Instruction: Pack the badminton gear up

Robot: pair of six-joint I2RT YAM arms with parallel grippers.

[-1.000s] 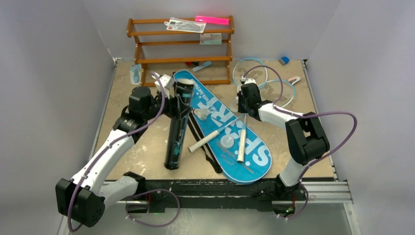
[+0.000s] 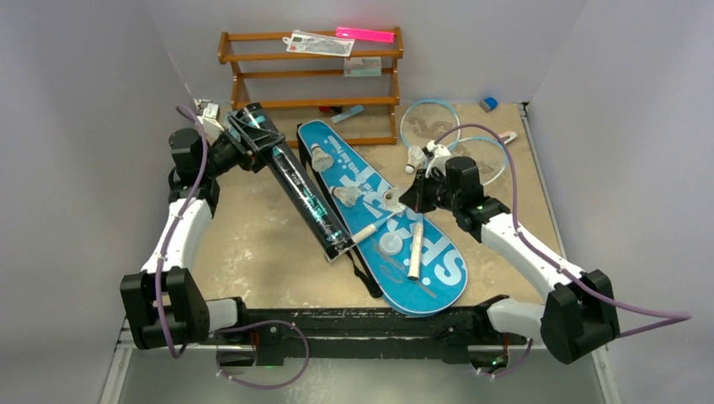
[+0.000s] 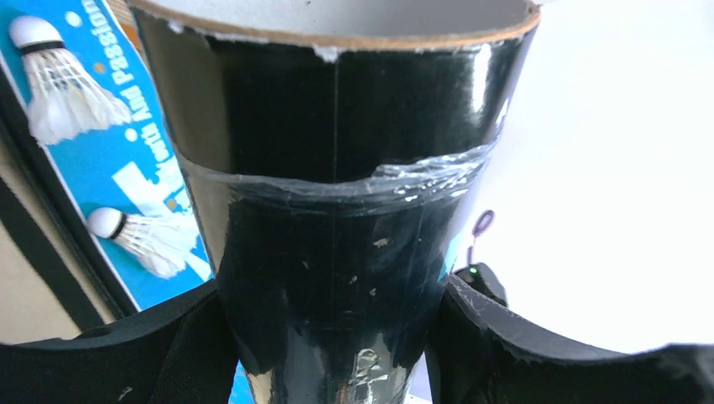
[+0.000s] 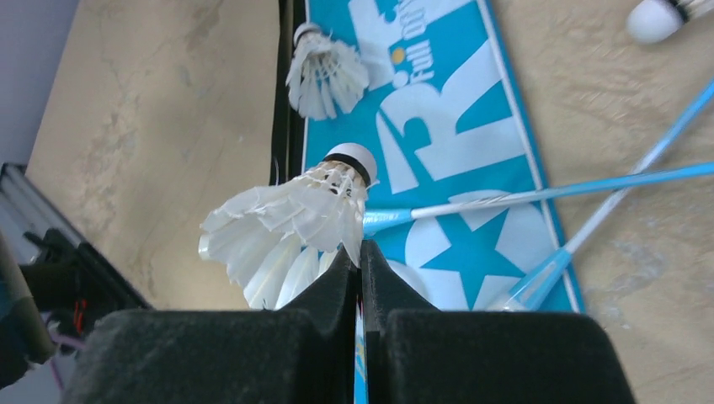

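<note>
My left gripper [image 2: 268, 143] is closed around the black shuttlecock tube [image 2: 303, 194] near its upper end. In the left wrist view the tube's open rim [image 3: 337, 40] faces the camera, with a finger [image 3: 471, 337] against its side. My right gripper pinches the feather edge of a white shuttlecock [image 4: 295, 227], cork pointing away. Two more shuttlecocks [image 2: 322, 158] lie on the blue racket bag [image 2: 446, 278]. Another shuttlecock [image 2: 414, 160] rests on the floor near the racket heads. One racket [image 2: 429, 124] and a second racket [image 2: 484, 160] lie with their handles over the bag.
A round white lid [image 2: 391, 243] sits on the bag between the racket handles. The wooden rack [image 2: 311, 104] stands at the back. A small blue box [image 2: 488, 104] lies at the back right. Floor left of the tube is clear.
The tube has swung with my left gripper toward the back left, its lower end shifting right. My right gripper has moved left over the bag with the shuttlecock.
</note>
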